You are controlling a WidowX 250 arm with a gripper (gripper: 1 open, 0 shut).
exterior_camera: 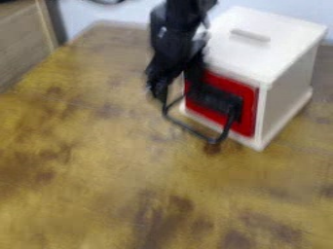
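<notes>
A white box (287,68) with a red front panel (246,124) stands at the right of the table. On the panel is a black fixture with a black loop handle (215,138) sticking out and down toward the front left. My black gripper (166,86) is at the left front edge of the box, above the handle's left end. The view is blurred, and I cannot tell whether its fingers are open or shut or whether they touch the handle.
The wooden table (92,175) is clear in the front and left. A wooden panel (16,44) stands at the upper left, and a pale wall runs along the back.
</notes>
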